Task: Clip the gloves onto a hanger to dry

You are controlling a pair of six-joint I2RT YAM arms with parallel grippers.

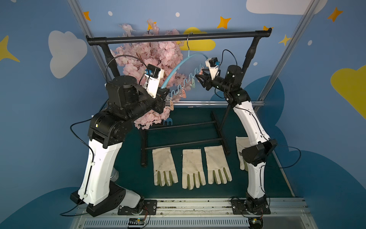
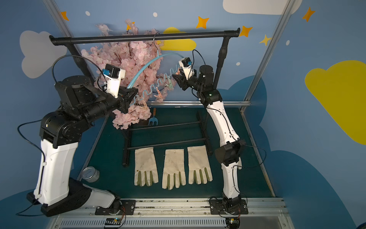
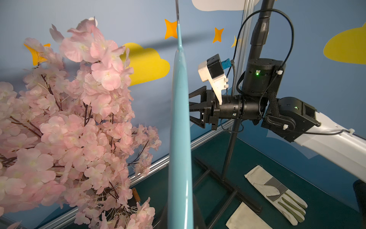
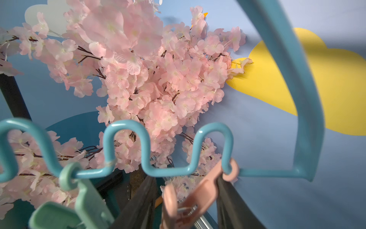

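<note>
A light-blue hanger (image 1: 177, 69) hangs by its hook from the black rail (image 1: 152, 39), turned at an angle. My left gripper (image 1: 166, 98) is shut on its left end; in the left wrist view the hanger's arm covers most of the fingers. At the other end, my right gripper (image 1: 201, 81) stands part open. Between its fingers, a pink clip (image 4: 202, 194) dangles tilted from the hanger's last loop. A green clip (image 4: 85, 206) hangs two loops further in. Gloves lie flat on the floor: the left (image 1: 164, 166), middle (image 1: 193, 168), right (image 1: 217, 164) and far-right (image 3: 276, 194) ones.
Pink blossom branches (image 2: 114, 64) stand behind the hanger's left half. Black rack legs and low crossbars (image 1: 183, 143) rise between hanger and gloves. A tin (image 2: 90, 174) stands at the left, and a blue toy fork (image 2: 153, 120) lies under the blossoms.
</note>
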